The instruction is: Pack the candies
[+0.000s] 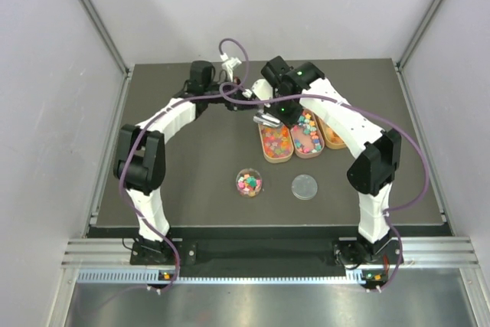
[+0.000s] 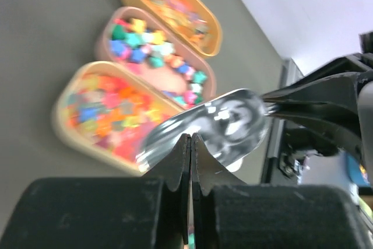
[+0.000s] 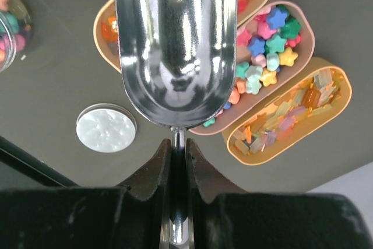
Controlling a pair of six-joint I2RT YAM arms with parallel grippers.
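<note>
My right gripper is shut on the handle of a metal scoop [image 3: 175, 39], held empty above the candy boxes. My left gripper is shut with nothing between its fingers, close beside the scoop in the top view. An orange box of mixed candies [image 1: 276, 143], a pink box of star candies [image 3: 280, 48] with some bare bottom, and a yellow box of wrapped-looking pieces [image 3: 309, 109] stand side by side. A round jar of candies [image 1: 249, 183] stands nearer the front, with a silver lid [image 3: 105, 127] to its right.
The dark table [image 1: 191, 189] is clear at left and front left. Walls [image 1: 444, 51] bound it at the sides and back. Both arms reach over the middle, close to each other.
</note>
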